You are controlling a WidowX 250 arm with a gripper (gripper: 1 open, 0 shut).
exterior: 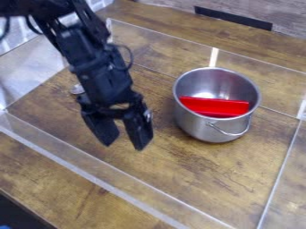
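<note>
My black gripper [120, 127] hangs over the wooden table left of centre, blurred by motion, its fingers apart and no object visible between them. To its right stands a steel pot [198, 121] with a wire handle on its side. A red block [216, 106] lies inside the pot.
A small silver object [77, 91] is partly hidden behind the arm at the left. Bare wooden table [203, 183] is free in front of the pot and at the back. Pale strips border the work area.
</note>
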